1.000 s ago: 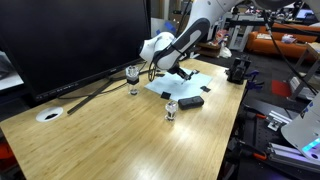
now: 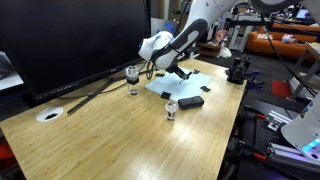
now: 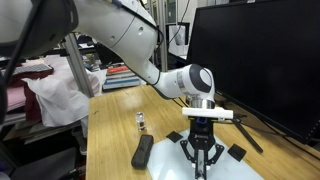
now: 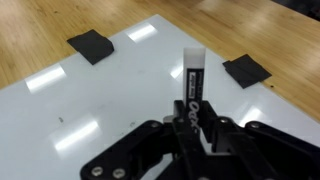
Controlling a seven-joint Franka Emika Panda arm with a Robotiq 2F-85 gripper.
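Note:
In the wrist view a slim white marker (image 4: 193,80) with dark print stands upright between the fingers of my gripper, which is shut on it. Beneath lies a glossy white board (image 4: 90,105), its corners held by black tape pieces (image 4: 91,46). In exterior view 2 the gripper (image 3: 201,160) is over the board (image 3: 235,168), the marker (image 3: 201,168) pointing down. Whether its tip touches the surface, I cannot tell. Exterior view 1 shows the arm above the board's far part.
A black eraser-like block (image 2: 191,103) lies by the board's near edge, with a small clear jar (image 2: 171,110) left of it. A clear bottle (image 2: 132,80) stands near the monitor (image 2: 90,45). A cable grommet (image 2: 50,115) lies far left. The table's left half is mostly bare.

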